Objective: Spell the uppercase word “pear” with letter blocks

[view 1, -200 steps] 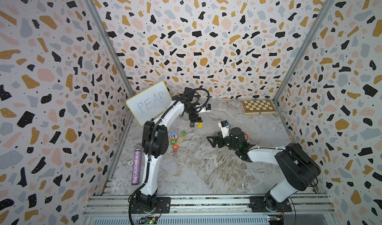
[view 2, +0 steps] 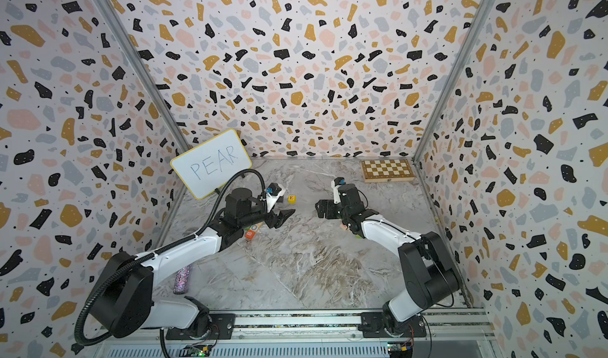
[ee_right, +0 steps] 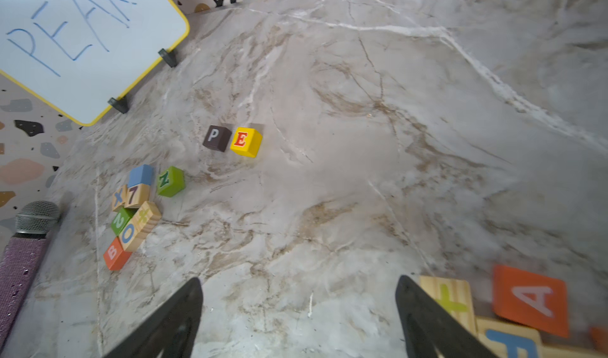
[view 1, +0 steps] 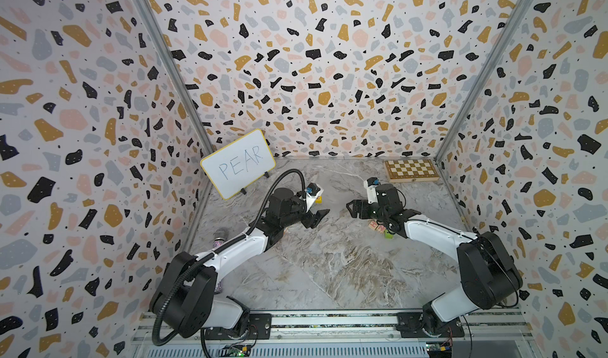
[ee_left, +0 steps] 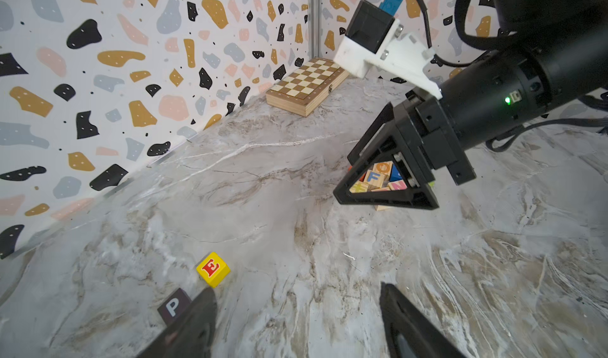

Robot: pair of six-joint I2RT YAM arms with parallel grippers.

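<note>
The P block [ee_right: 216,137] and yellow E block [ee_right: 245,141] sit side by side in the middle-back of the table. In the right wrist view a red A block [ee_right: 530,299] lies among wooden blocks at the lower right, near my right gripper. My left gripper is open above the table, short of P and E, nothing between its fingers. My right gripper stands open over the table beside the right-hand block group, also empty. The whiteboard [view 1: 238,163] reads PEAR. I cannot make out an R block for sure.
More loose blocks [ee_right: 133,231] lie at left, by a glittery microphone [ee_right: 22,256]. A chessboard [view 1: 410,170] lies at the back right. The table's centre is clear.
My left arm has swung from the back near P and E toward the front. My right gripper has moved back and rightward, higher in the view.
</note>
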